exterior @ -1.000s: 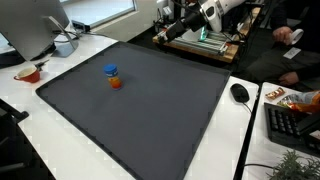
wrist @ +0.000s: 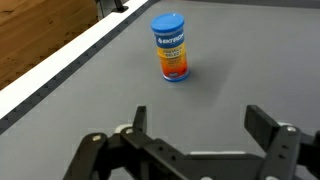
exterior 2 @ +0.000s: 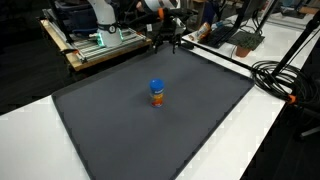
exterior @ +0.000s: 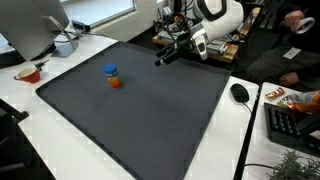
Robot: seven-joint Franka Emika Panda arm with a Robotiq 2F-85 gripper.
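An orange can with a blue lid stands upright on the dark grey mat; exterior view 2 has the can near the middle of the mat. Wide apart in the wrist view, the two fingers of my gripper are open, with only bare mat between them. Ahead of them, a little left of centre, the can shows in full, touched by neither finger. In exterior view 1 the gripper is low over the mat's far edge, to the right of the can.
A red cup sits on the white table to the left. A black mouse and a keyboard lie to the right. Coiled black cable rests beside the mat. Most of the mat is clear.
In exterior view 1 my gripper has come down from above the far edge towards the mat. The can has stayed where it was.
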